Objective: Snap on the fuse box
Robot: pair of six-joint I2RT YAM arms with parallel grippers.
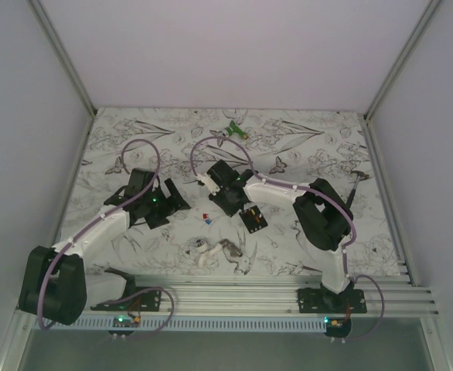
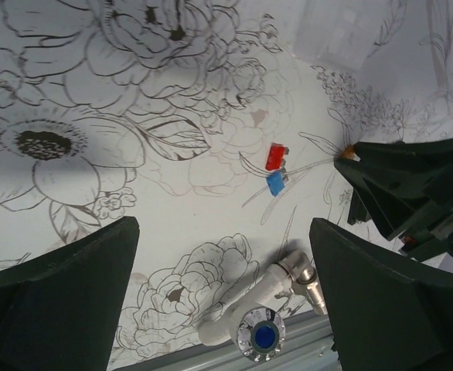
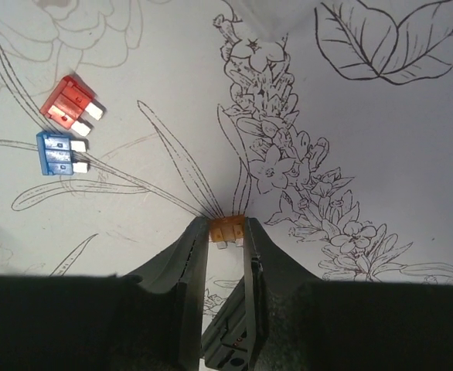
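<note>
My right gripper has its fingertips on either side of an orange fuse (image 3: 227, 229) lying on the patterned table; whether it grips it is unclear. A red fuse (image 3: 69, 101) and a blue fuse (image 3: 56, 153) lie to the upper left in the right wrist view. The black fuse box (image 1: 253, 219) sits beside the right gripper in the top view, partly hidden below it in the right wrist view. My left gripper is open over bare table, left of the fuses.
White pipe fittings with metal parts (image 2: 253, 309) lie near the front edge. A green object (image 1: 234, 131) is at the back, a hammer (image 1: 356, 182) at the right. The table's back left is fairly clear.
</note>
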